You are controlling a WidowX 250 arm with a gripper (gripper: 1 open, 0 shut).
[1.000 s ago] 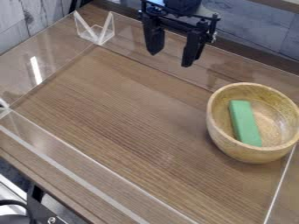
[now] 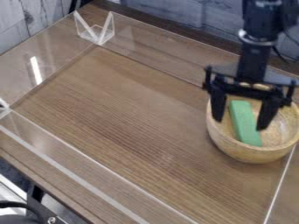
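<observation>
My black gripper [image 2: 243, 103] hangs at the right, over a tan wooden bowl [image 2: 267, 150], its dark fingers spread open on either side above the bowl's upper part. A green oblong object [image 2: 246, 127] lies inside the bowl, below and between the fingers, partly under the gripper.
The wooden table [image 2: 105, 122] is mostly bare across the middle and left. A small clear V-shaped plastic piece [image 2: 96, 28] stands at the back left. A grey metal surface lies beyond the back edge at top right, and dark cables lie at the bottom left corner.
My gripper has moved from the back middle toward the right and down, and is now over the bowl with the green object.
</observation>
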